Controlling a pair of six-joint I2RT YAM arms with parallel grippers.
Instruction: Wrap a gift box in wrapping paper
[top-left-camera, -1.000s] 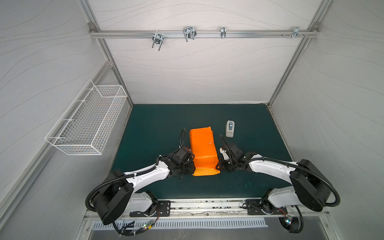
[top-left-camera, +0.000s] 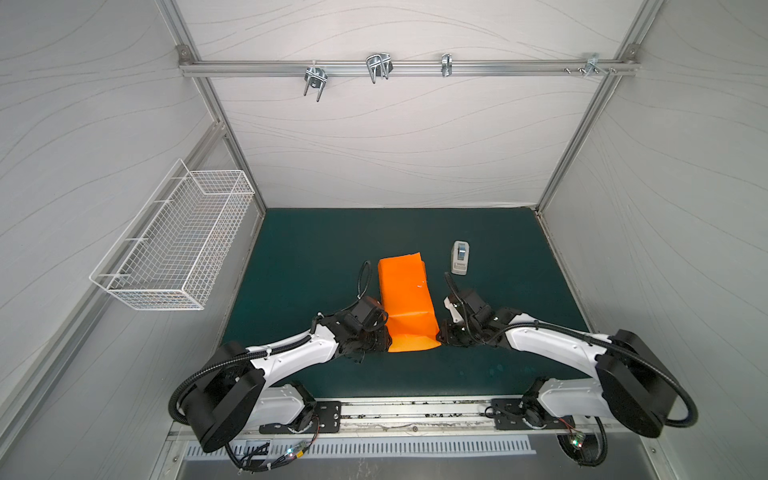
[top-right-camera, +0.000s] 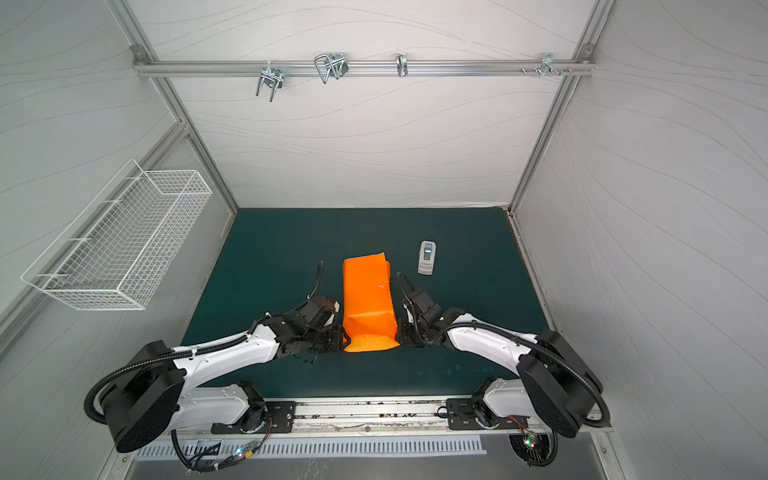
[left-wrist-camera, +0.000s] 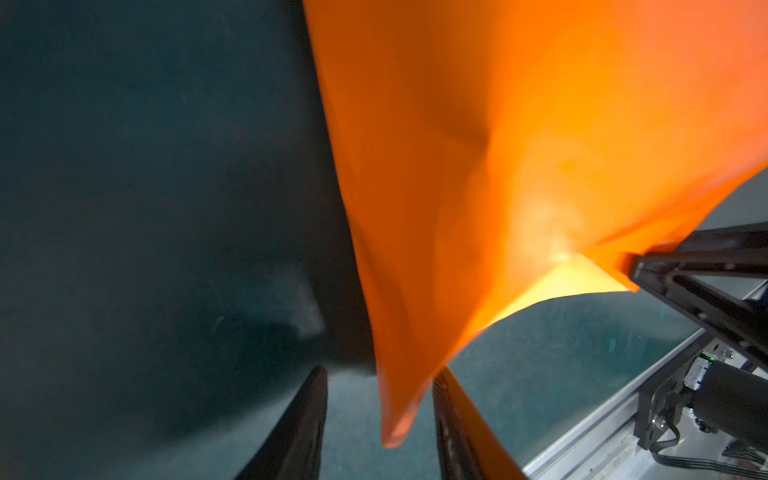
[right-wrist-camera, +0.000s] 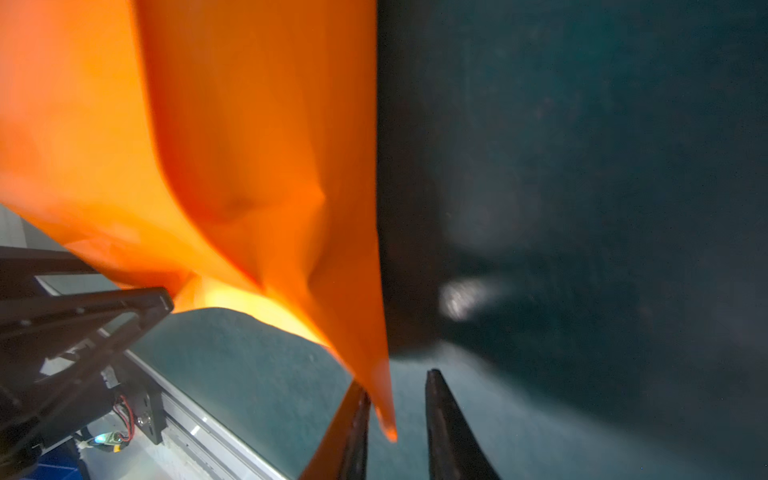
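An orange paper-covered bundle (top-left-camera: 404, 292) lies mid-table, its near end loose and creased. In the left wrist view the paper (left-wrist-camera: 544, 136) narrows to a hanging corner at my left gripper, whose fingers stand open around that tip. In the right wrist view the paper (right-wrist-camera: 264, 136) ends in a similar point near my right gripper; its fingers are apart, the tip hanging between them. In both top views the grippers sit low at either side of the bundle's near end.
A small grey-white device (top-left-camera: 460, 257) lies behind the right arm. A white wire basket (top-left-camera: 136, 284) hangs on the left wall. The back and sides of the green table (top-left-camera: 320, 236) are otherwise clear.
My right arm has shifted slightly rightward, away from the paper's near corner. The left arm looks nearly still. The near flap of the paper has changed shape slightly.
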